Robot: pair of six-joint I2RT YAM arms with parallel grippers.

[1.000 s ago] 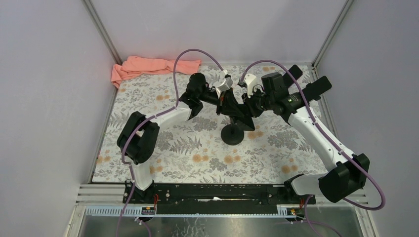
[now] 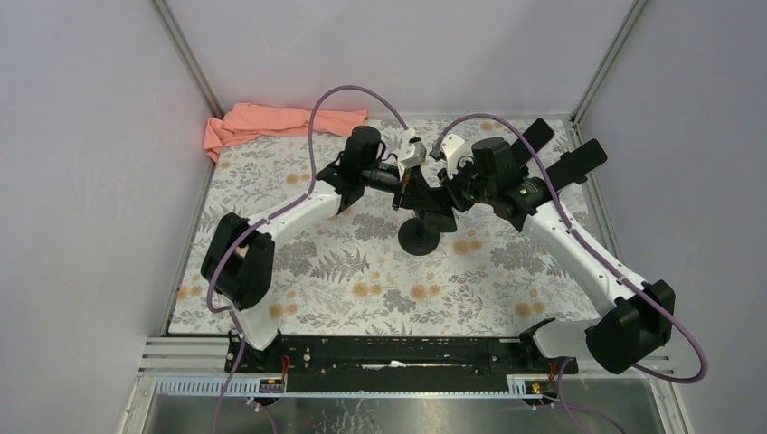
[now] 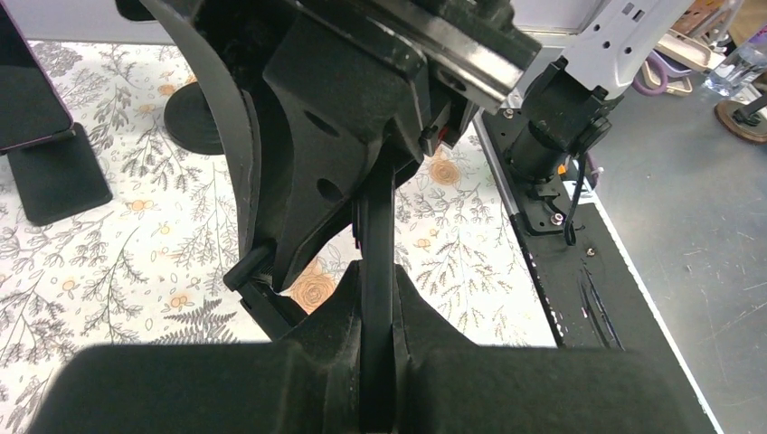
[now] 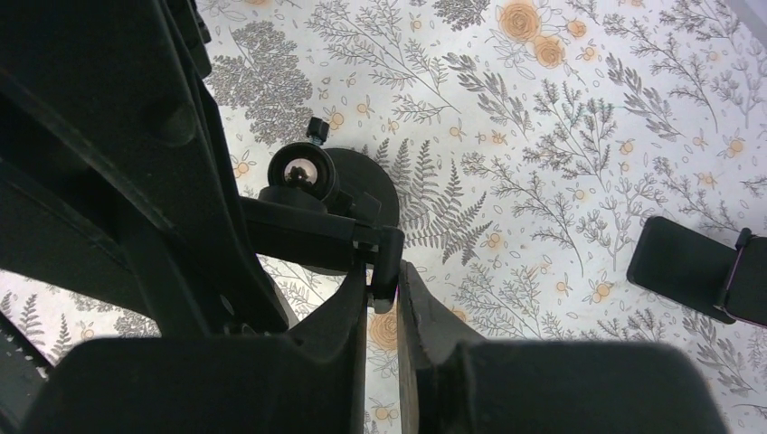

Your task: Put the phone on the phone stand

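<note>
Near the middle of the table stands a black phone stand with a round base [image 2: 419, 237] and a plate [image 2: 440, 220]. My left gripper [image 2: 404, 185] is shut on part of the stand, seen edge-on as a dark bar [image 3: 377, 235] in the left wrist view. My right gripper [image 2: 455, 192] is right beside it at the stand's upper part; in the right wrist view its fingertips meet at a short black end piece [image 4: 387, 267], and whether they grip it is unclear. The stand's joint and knob [image 4: 317, 128] show below.
Two black slabs with stands, phone-like [image 2: 576, 165] are at the back right. A pink cloth [image 2: 262, 122] lies along the back left. The front and left of the table are clear.
My left gripper and the stand, base included, have shifted slightly toward the back left. The right arm has moved slightly with them.
</note>
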